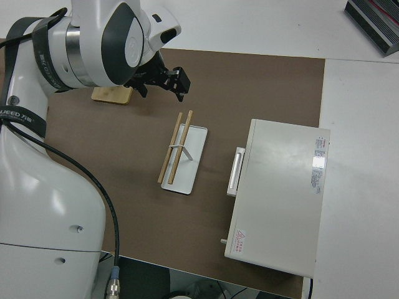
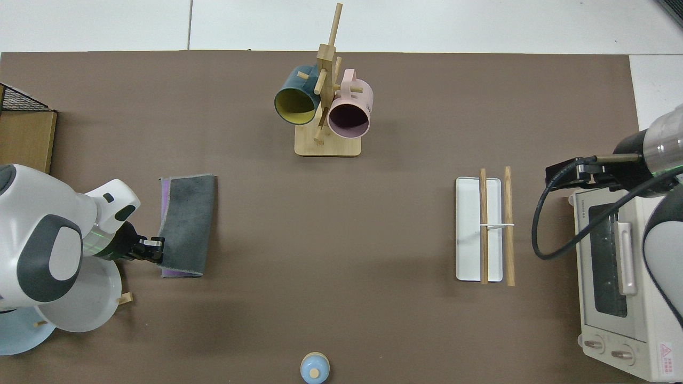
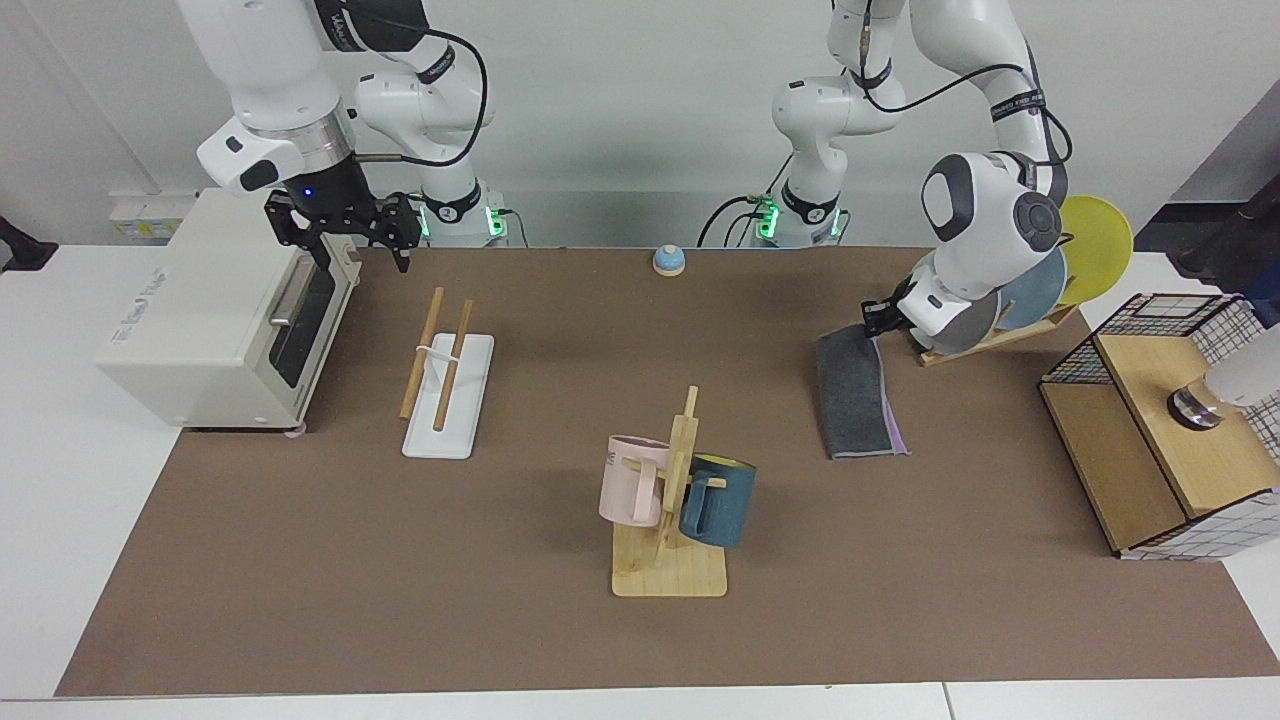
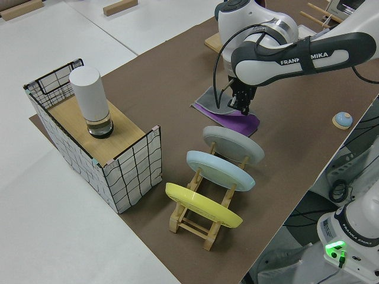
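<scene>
A grey cloth with a purple underside (image 2: 189, 224) lies folded on the mat near the plate rack. The left-side gripper in the top view, my left gripper (image 2: 153, 249), reaches over the cloth's near edge; whether its fingers are open or shut on cloth is hidden. My right gripper (image 1: 173, 84) hangs over the front of the white oven (image 1: 274, 199), near a white board with wooden rods (image 2: 467, 230); whether the gripper is open or shut is unclear.
A mug tree (image 2: 327, 147) holds pink and blue mugs at the back. A plate rack with plates (image 4: 204, 207) and a mesh shelf (image 4: 127, 177) stand at the left. A small blue round object (image 2: 315, 365) lies at the front. The middle is clear.
</scene>
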